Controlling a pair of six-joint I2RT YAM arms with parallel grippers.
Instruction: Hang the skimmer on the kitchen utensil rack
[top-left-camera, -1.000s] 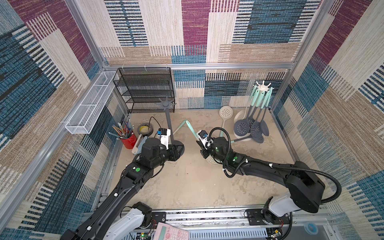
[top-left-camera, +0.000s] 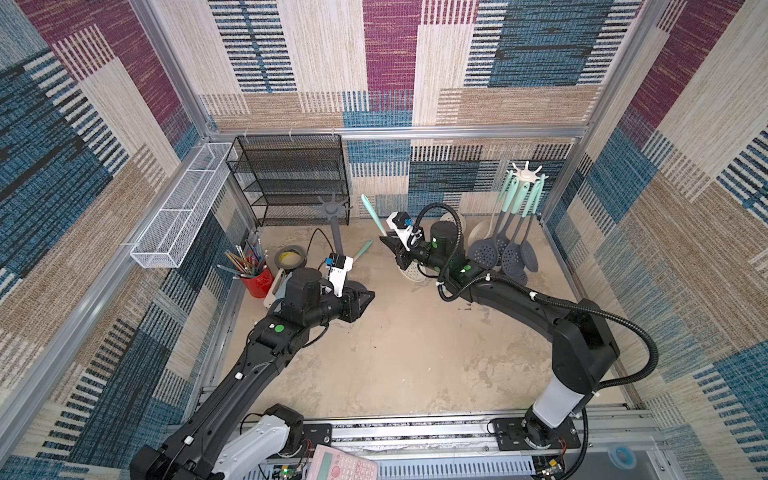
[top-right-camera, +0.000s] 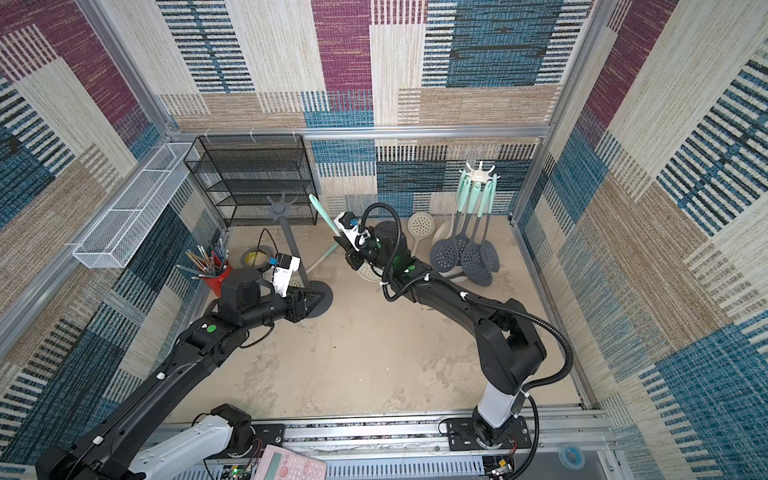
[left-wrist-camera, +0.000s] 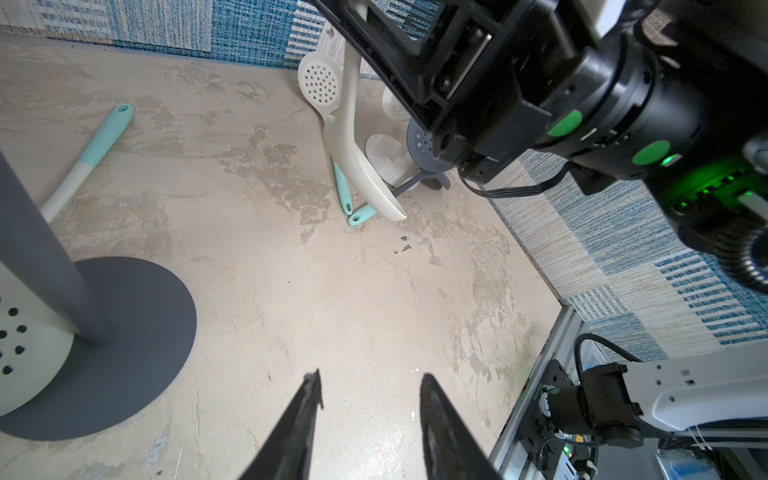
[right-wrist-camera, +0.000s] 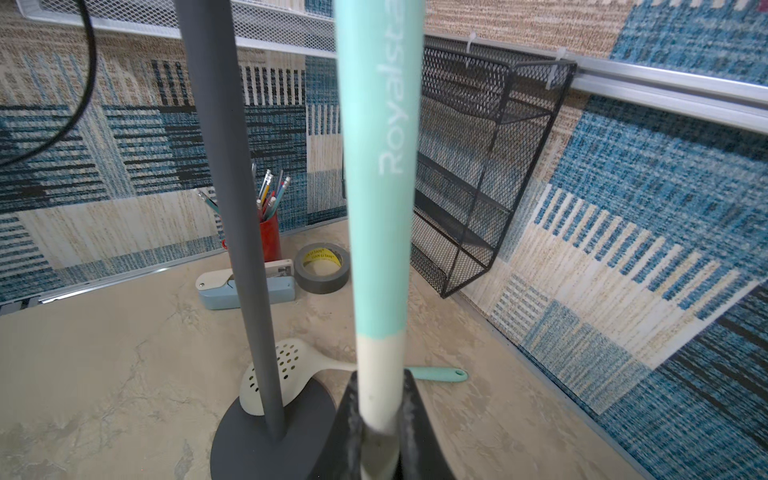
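My right gripper (top-left-camera: 390, 240) is shut on an upright skimmer (right-wrist-camera: 377, 208) with a mint handle and cream lower part, lifted above the table just right of the grey rack (top-left-camera: 334, 209). Its lower end (left-wrist-camera: 372, 188) shows in the left wrist view. The rack is a post on a round base (right-wrist-camera: 228, 432) with hooks at the top; a cream slotted utensil (right-wrist-camera: 304, 364) lies by its base. My left gripper is open, low in front of the rack, with nothing between its fingertips.
More utensils hang on a white rack (top-left-camera: 526, 172) at the back right, with others lying nearby. A red pen cup (top-left-camera: 257, 280), tape (top-left-camera: 289, 258) and a black mesh shelf (top-left-camera: 288, 180) occupy the back left. The front middle of the table is clear.
My right gripper has risen and moved back and slightly left, carrying the skimmer upward. The left gripper has shifted slightly to the right.
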